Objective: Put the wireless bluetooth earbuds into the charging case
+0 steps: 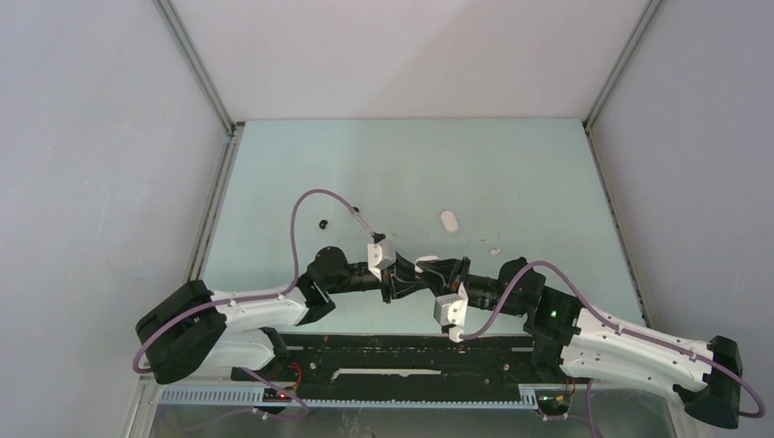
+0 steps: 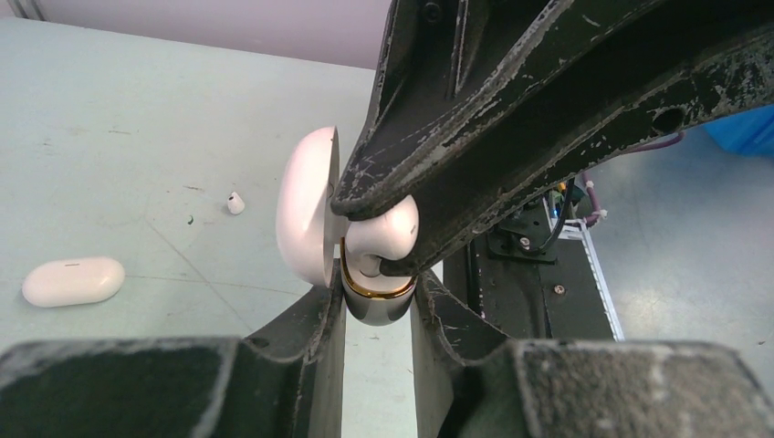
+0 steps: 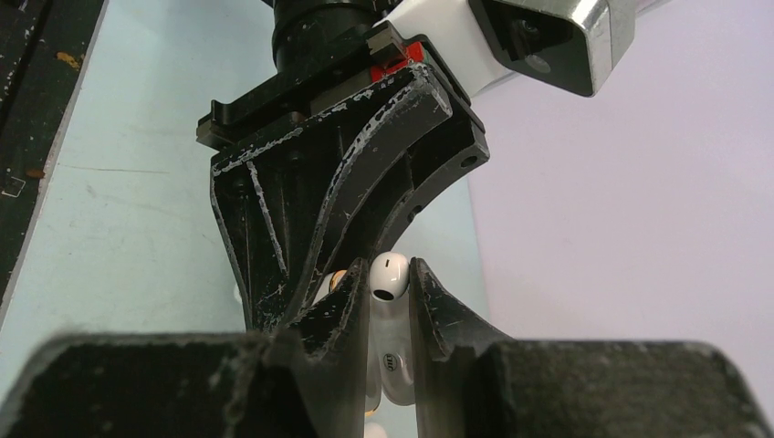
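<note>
My two grippers meet above the front middle of the table. My left gripper is shut on the charging case (image 2: pixel 376 301), whose white lid (image 2: pixel 301 201) stands open. My right gripper is shut on a white earbud (image 3: pixel 390 274), held over the case mouth. In the left wrist view the earbud sits at the gold-rimmed opening, partly behind the right fingers; how deep it is cannot be seen.
A closed white case (image 1: pixel 449 220) lies behind the grippers, with a loose white earbud (image 1: pixel 495 250) to its right. Small black pieces (image 1: pixel 323 224) lie at the left. The back of the table is clear.
</note>
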